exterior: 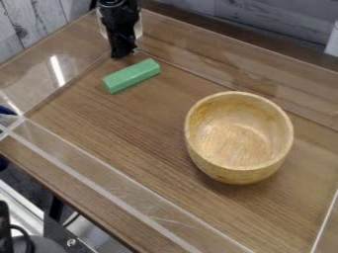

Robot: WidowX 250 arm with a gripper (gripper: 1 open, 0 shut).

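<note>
The black gripper (123, 49) hangs at the top left of the view over the wooden table, shut, with nothing visible between its fingers. A green block (132, 76) lies flat on the table just in front of it, apart from the fingertips, set at a slant. A round wooden bowl (238, 163) stands on the right half of the table.
The table (126, 158) is mostly bare, with wide free room left of the bowl and at the back right. A pale wall (264, 20) runs behind it. Dark robot parts sit at the bottom left edge.
</note>
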